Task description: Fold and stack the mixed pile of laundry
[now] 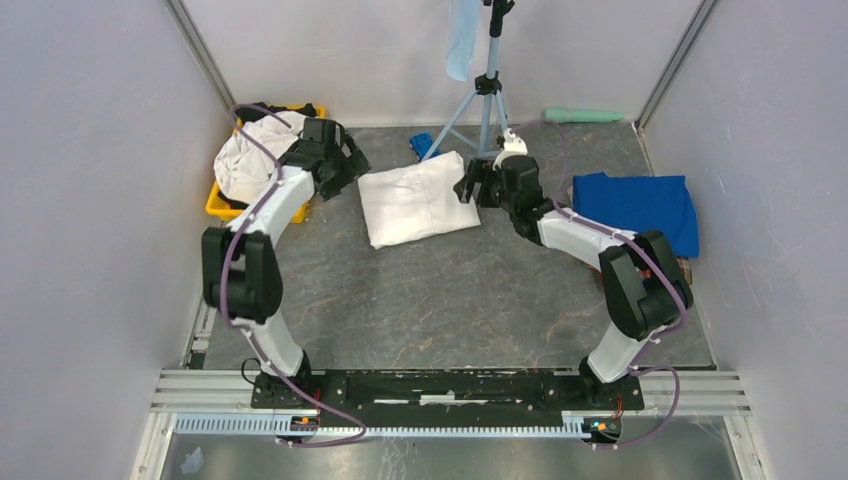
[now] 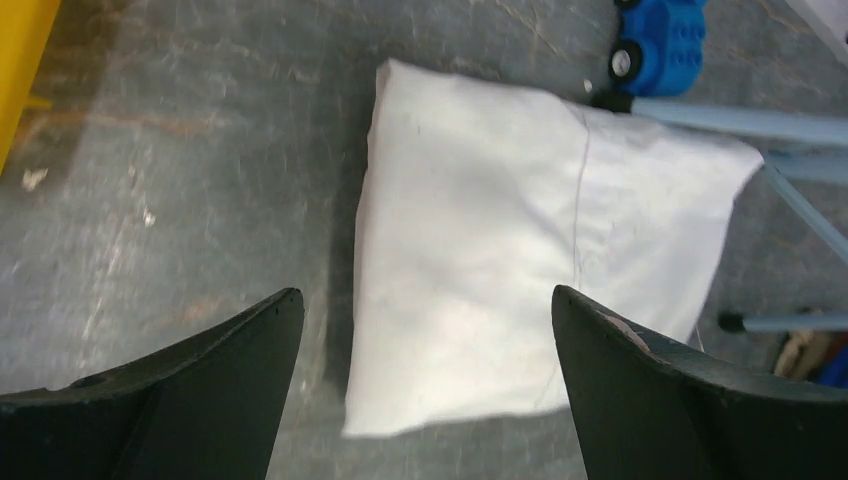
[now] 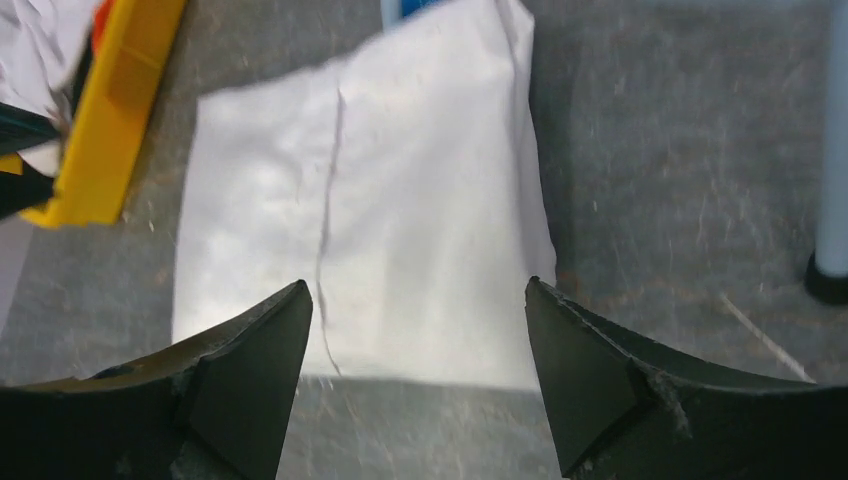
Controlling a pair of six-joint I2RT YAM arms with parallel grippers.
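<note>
A white cloth point(image 1: 418, 202) lies as a flat, slightly skewed rectangle on the grey floor, a seam line running across it. My left gripper point(image 1: 352, 168) is open just off its upper left corner, and my right gripper point(image 1: 470, 180) is open by its right edge. The left wrist view has the white cloth point(image 2: 465, 240) spread beyond empty fingers point(image 2: 215, 385). From the right wrist the same cloth point(image 3: 400, 200) appears, again with nothing held between the fingers. At the right a folded blue cloth point(image 1: 645, 205) lies on a plaid cloth, partly hidden by my right arm.
A yellow basket point(image 1: 216, 206) at the upper left holds white laundry point(image 1: 258, 158) and some black fabric. A tripod point(image 1: 487, 110) stands right behind the white cloth, with a blue object point(image 1: 421, 146) by its leg. A green tube point(image 1: 583, 115) lies at the back. The front floor is clear.
</note>
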